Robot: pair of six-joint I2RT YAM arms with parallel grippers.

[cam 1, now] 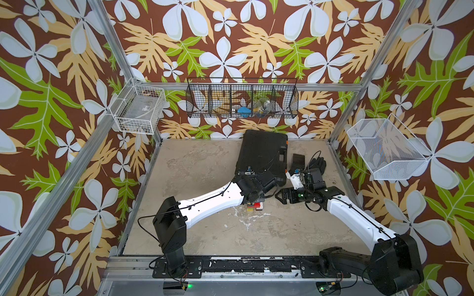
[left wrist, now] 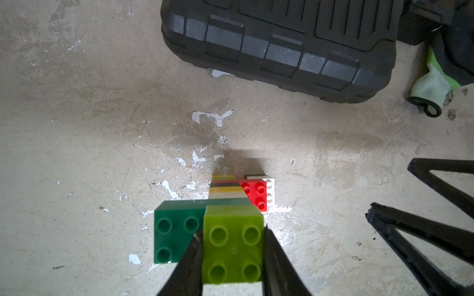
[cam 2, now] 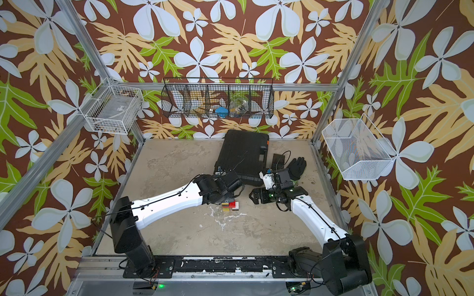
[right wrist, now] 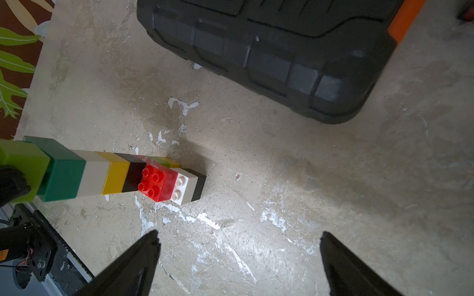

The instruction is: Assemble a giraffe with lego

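Note:
A tall stack of toy bricks stands on the table. Its topmost piece in the left wrist view is a lime green brick (left wrist: 233,244), set over a dark green brick (left wrist: 170,231) that sticks out to the left. Beneath come white, yellow (right wrist: 114,173) and black bricks, then a red brick (right wrist: 159,180) beside a white brick (right wrist: 184,186) low down. My left gripper has a finger close against each side of the lime green brick; whether it grips cannot be told. To the right of the stack my right gripper is open and empty.
Behind the stack lies a large black case (cam 1: 260,153). A black glove (cam 2: 297,167) and a small dark box (cam 2: 278,160) rest to its right. Wire baskets (cam 1: 242,101) hang at the back. The table's left part is clear.

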